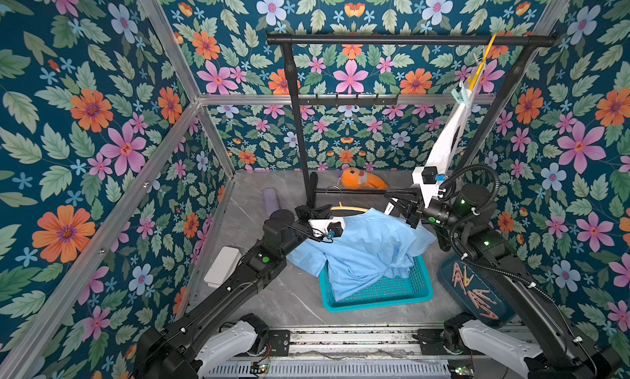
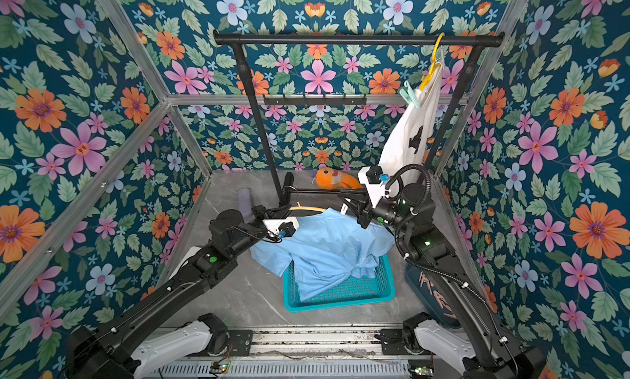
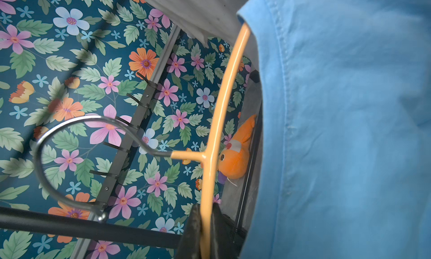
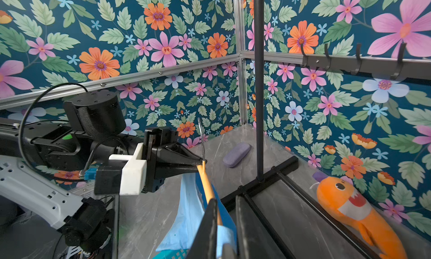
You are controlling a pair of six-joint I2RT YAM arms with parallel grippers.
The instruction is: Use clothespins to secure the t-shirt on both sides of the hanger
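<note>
A blue t-shirt (image 1: pixel 357 254) lies draped over a teal basket (image 1: pixel 374 303), with an orange hanger (image 3: pixel 224 97) entering its neck opening. My left gripper is shut at the hanger's bar near the hook; nothing thicker shows between its fingers. My right gripper is shut on the hanger's other stretch, with blue cloth at its fingertips. Clothespins lie in a dark tray (image 1: pixel 469 287) at the right. A white garment (image 1: pixel 443 142) hangs on a yellow hanger with a mint clothespin (image 1: pixel 462 95).
A black rack (image 1: pixel 407 39) stands at the back. An orange plush toy (image 1: pixel 357 178), a purple case (image 1: pixel 270 201) and a white box (image 1: pixel 221 266) lie on the floor.
</note>
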